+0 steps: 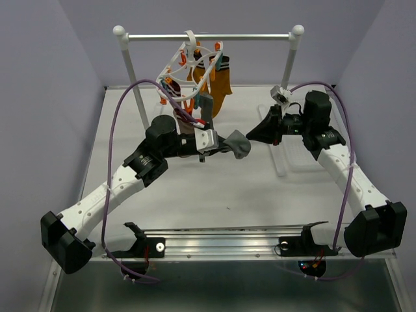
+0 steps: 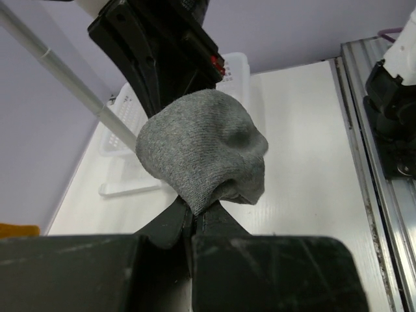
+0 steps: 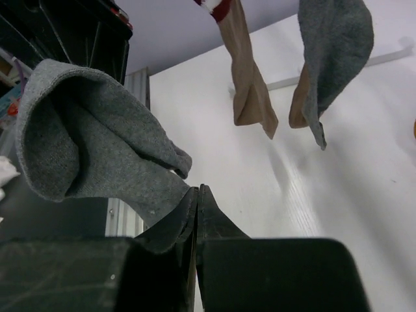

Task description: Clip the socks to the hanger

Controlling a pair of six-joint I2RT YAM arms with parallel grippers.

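Observation:
My left gripper (image 1: 221, 144) is shut on a grey sock (image 1: 237, 144), whose folded end sticks out beyond the fingertips toward my right arm. The left wrist view shows that sock (image 2: 201, 149) hanging over the finger ends. My right gripper (image 1: 253, 136) is shut with nothing between its fingers, just right of the sock in the top view; in the right wrist view the sock (image 3: 97, 130) lies ahead and left of the fingertips. The white round hanger (image 1: 179, 96) hangs from the rack with mustard, grey and brown socks on its coloured clips, behind my left gripper.
The rack's top bar (image 1: 247, 37) spans the back. A white plastic basket (image 1: 309, 162) sits at the right behind my right arm. The middle front of the white board is clear. A metal rail (image 1: 214, 237) runs along the front.

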